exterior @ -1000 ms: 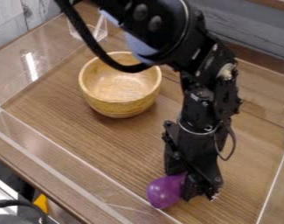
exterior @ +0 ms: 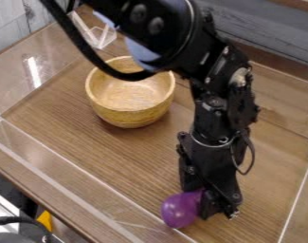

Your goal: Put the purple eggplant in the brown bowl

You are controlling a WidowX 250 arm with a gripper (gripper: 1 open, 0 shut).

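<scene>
The purple eggplant (exterior: 180, 209) lies on the wooden table near its front edge, partly covered by the gripper. My gripper (exterior: 209, 203) points down right at the eggplant, its fingers low over the table and against or around the eggplant's right part. Whether the fingers have closed on it cannot be made out. Farther back and to the left stands the brown bowl (exterior: 128, 116), upright, with nothing seen inside; the arm passes close to its upper right rim.
Bare tabletop (exterior: 112, 152) lies between the bowl and the eggplant. A clear plastic-like object (exterior: 98, 32) sits at the back left. Dark cables and a yellow item (exterior: 45, 220) are below the table's front left edge.
Hardly anything differs. The gripper and eggplant stay in nearly the same place, with at most a slight shift of the arm; the bowl has not moved.
</scene>
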